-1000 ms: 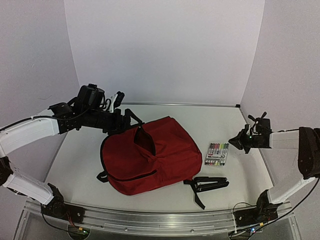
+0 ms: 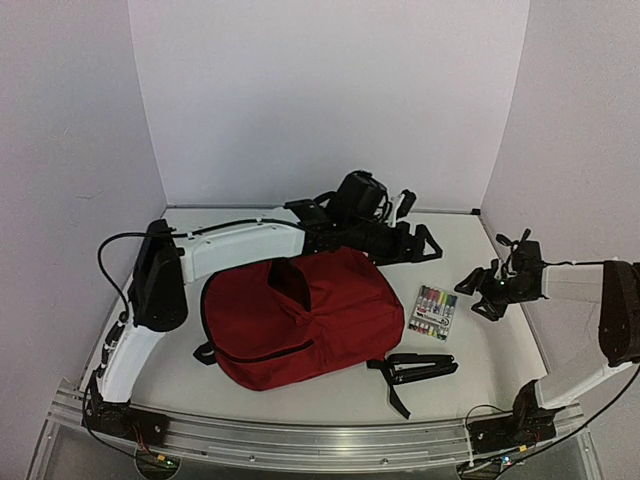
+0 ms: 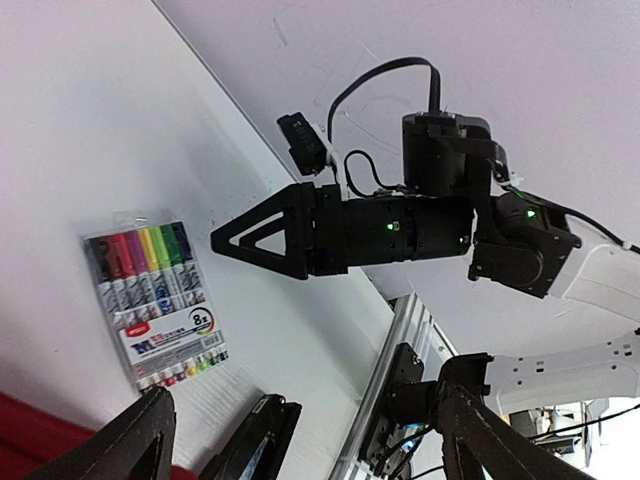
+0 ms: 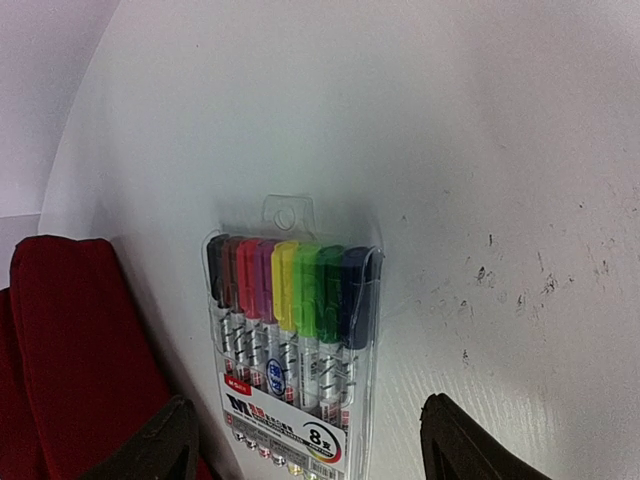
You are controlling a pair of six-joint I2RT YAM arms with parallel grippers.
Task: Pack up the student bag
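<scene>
A red bag (image 2: 340,315) lies on the table, its dark opening near the upper middle. To its right is a clear flat pack of coloured markers (image 2: 433,312), lying flat on the table. My left gripper (image 2: 425,246) hangs past the bag's upper right end, above and left of the pack; its fingers (image 3: 135,440) stand wide apart with nothing between them. Just right of the pack is my right gripper (image 2: 474,298), open. In the right wrist view the markers (image 4: 295,330) lie ahead of its spread fingers (image 4: 160,445), not gripped.
A long black object (image 2: 425,370), perhaps a stapler, lies below the pack beside a black bag strap (image 2: 394,393). Bare table shows behind the pack. A metal rail (image 2: 320,432) runs along the front edge.
My left arm has swung far to the right across the bag. The right gripper has dipped slightly and its fingers have spread. The marker pack has turned a little from its earliest pose.
</scene>
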